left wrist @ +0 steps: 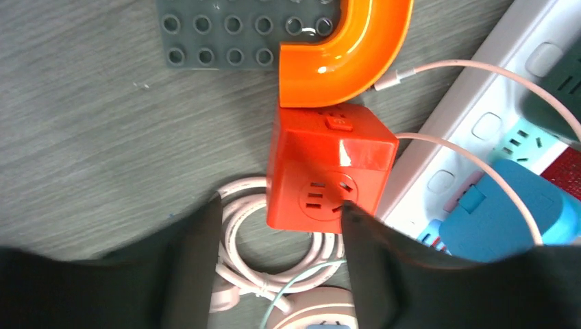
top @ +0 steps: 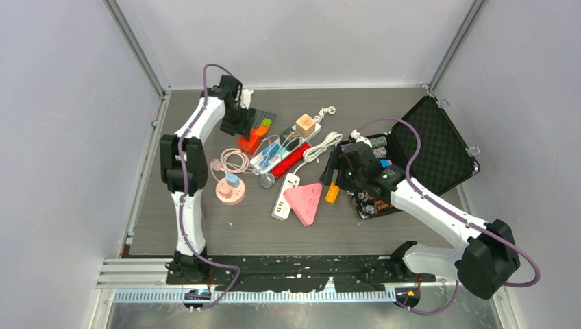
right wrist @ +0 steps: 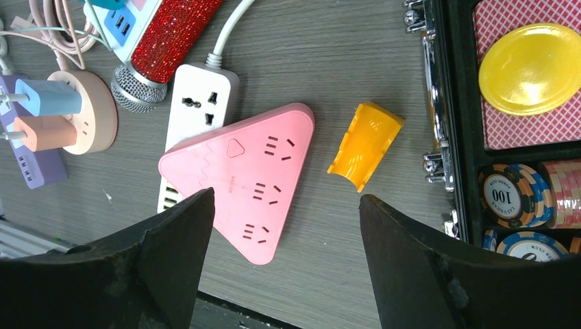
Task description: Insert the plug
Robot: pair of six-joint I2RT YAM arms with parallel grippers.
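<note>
My left gripper is partly open above a red cube socket (left wrist: pixel 308 154), its blurred fingers on either side of the cube's lower part, with no grip visible. An orange curved piece (left wrist: pixel 322 72) touches the cube's top side, beside a grey studded plate (left wrist: pixel 233 55). My right gripper stands open, nothing between its fingers, over a pink triangular socket strip (right wrist: pixel 240 171) lying on a white strip (right wrist: pixel 199 103). A round peach socket (right wrist: pixel 96 116) carries blue (right wrist: pixel 48 96) and peach (right wrist: pixel 44 133) blocks with prongs.
An open black case (top: pixel 449 137) with chips fills the right side. A red microphone (right wrist: pixel 168 38), coiled cables (top: pixel 236 161), a purple strip (right wrist: pixel 41 164) and a yellow curved piece (right wrist: pixel 366 140) crowd the middle. The front of the table is clearer.
</note>
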